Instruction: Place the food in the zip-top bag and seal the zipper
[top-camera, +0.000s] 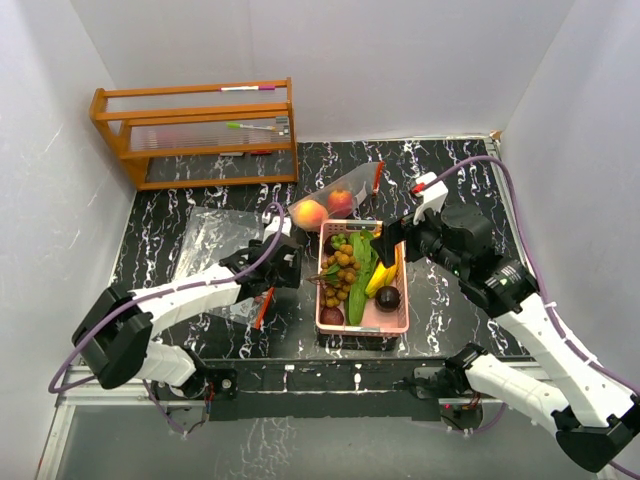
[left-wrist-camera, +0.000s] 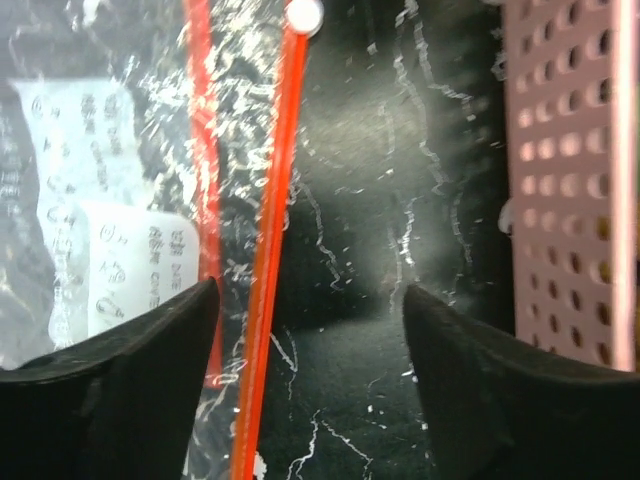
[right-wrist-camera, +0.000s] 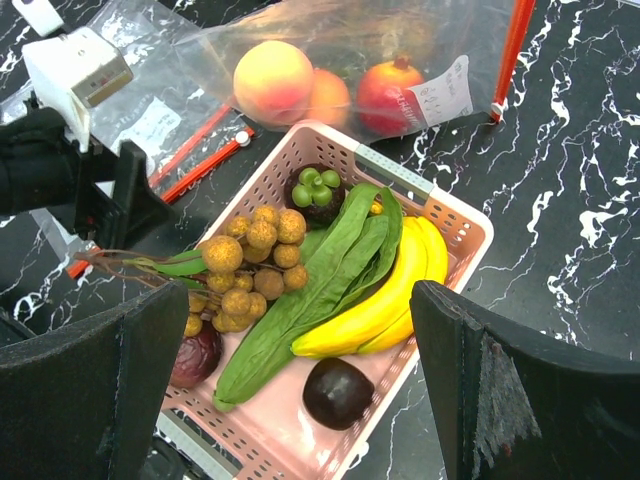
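An empty clear zip bag (top-camera: 210, 240) with a red-orange zipper (left-wrist-camera: 265, 250) lies flat on the left. My left gripper hangs over its zipper edge, fingers apart with nothing visible between them. A pink basket (top-camera: 402, 315) holds bananas (right-wrist-camera: 390, 300), leafy greens (right-wrist-camera: 310, 290), longans (right-wrist-camera: 255, 245), a mangosteen and dark round fruits. Behind it a filled bag (right-wrist-camera: 440, 90) with a red zipper contains peaches and a pomegranate. My right gripper (top-camera: 385, 240) is open above the basket's right side, holding nothing.
A wooden rack (top-camera: 190, 180) with markers stands at the back left. Bare marble counter (top-camera: 450, 320) shows right of the basket and between it and the flat bag. White walls enclose the area.
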